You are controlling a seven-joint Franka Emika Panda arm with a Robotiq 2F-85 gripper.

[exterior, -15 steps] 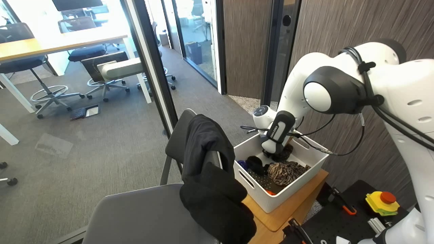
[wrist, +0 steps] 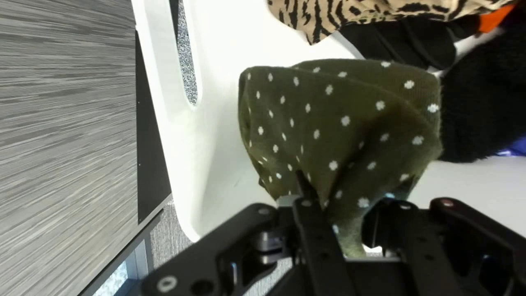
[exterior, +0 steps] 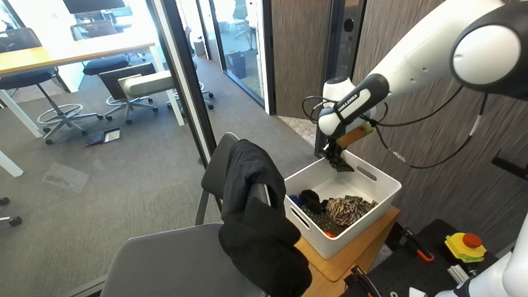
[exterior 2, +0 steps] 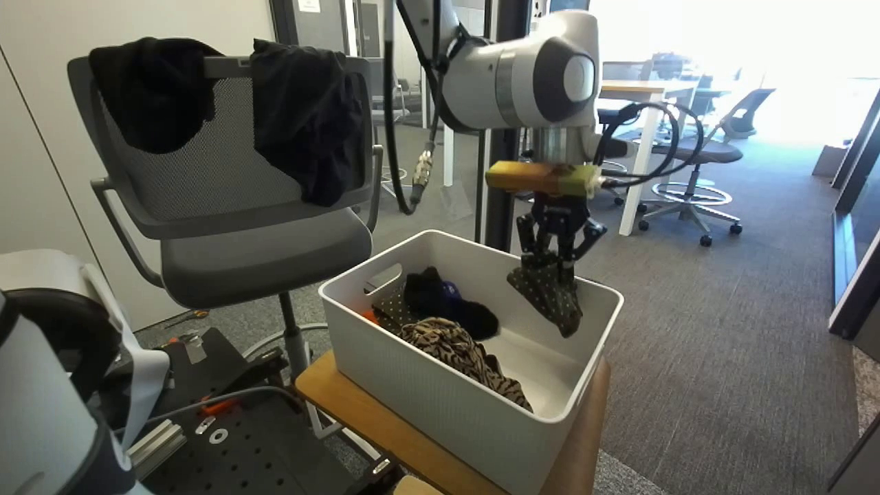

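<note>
A dark green cloth with white dots [wrist: 315, 118] hangs from my gripper [exterior 2: 551, 262], which is shut on its upper part. In exterior view 2 the cloth's lower end dangles inside the far right end of the white basket [exterior 2: 462, 396], clear of the basket floor. From exterior view 1, the gripper [exterior: 334, 148] shows above the basket's back corner. Lying in the basket are a tiger-striped cloth [exterior 2: 462, 350], a fluffy black item [exterior 2: 437, 301] and another dotted dark cloth [exterior 2: 392, 312]. Part of something blue [exterior 2: 451, 289] shows among them.
The basket stands on a wooden stool [exterior: 336, 262]. Beside it a grey chair [exterior: 178, 262] has black garments [exterior: 262, 237] over its backrest. A black work plate [exterior 2: 264, 445] with tools lies near the robot base. A wall rises close behind the basket.
The arm has risen and drawn up out of the basket, lifting the dotted cloth with it. The other clothes in the basket look unmoved.
</note>
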